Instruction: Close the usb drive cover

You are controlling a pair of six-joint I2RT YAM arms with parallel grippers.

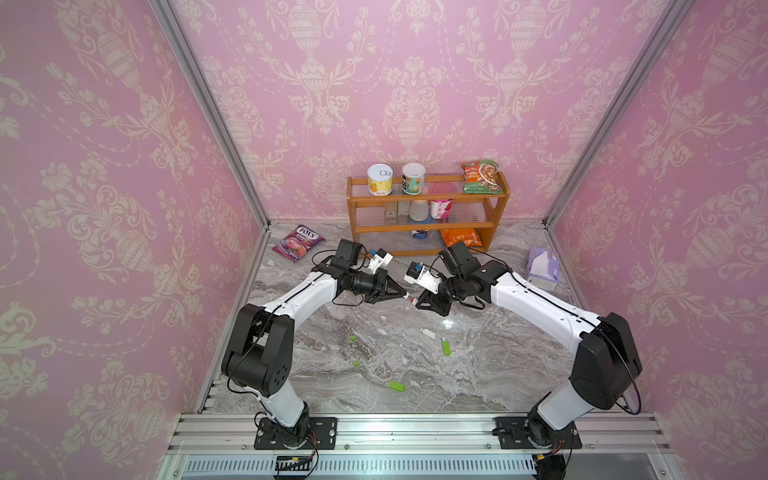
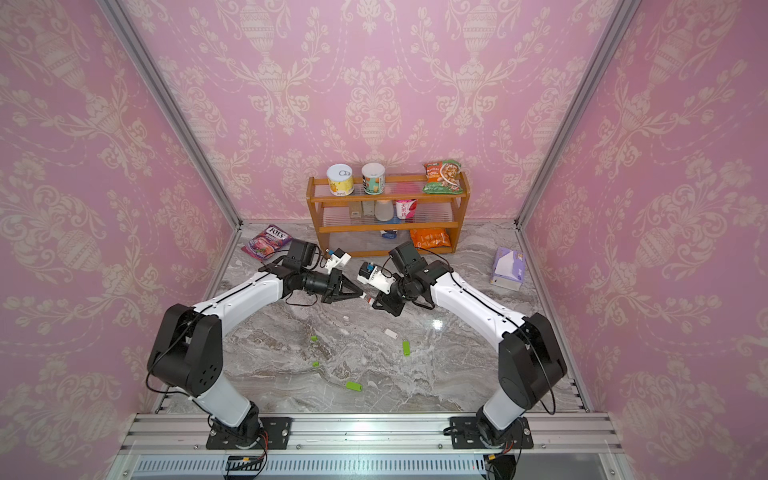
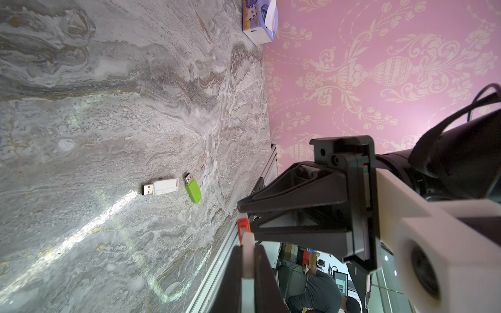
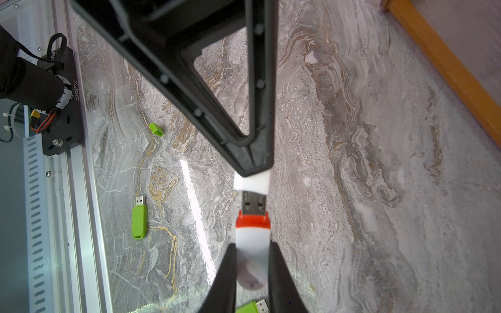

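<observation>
A white usb drive (image 4: pixel 253 250) with a red collar is in my right gripper, shut on its body. Its metal plug (image 4: pixel 253 202) points at the white cover (image 4: pixel 252 182). My left gripper is shut on that cover (image 3: pixel 248 253), whose far end lies between the narrow black fingers. In the right wrist view the plug's tip meets or slightly enters the cover, while a length of bare metal shows between cover and collar. How deep it sits is hidden. Both grippers face each other, above mid-table in the top left view.
Below lie a white usb drive (image 3: pixel 161 186), a green drive (image 3: pixel 193 190) and another green drive (image 4: pixel 139 220). A small green cap (image 4: pixel 156 129) and a small white piece (image 4: pixel 311 57) are loose on the marble. A wooden shelf (image 1: pixel 428 226) stands behind; the front table is mostly clear.
</observation>
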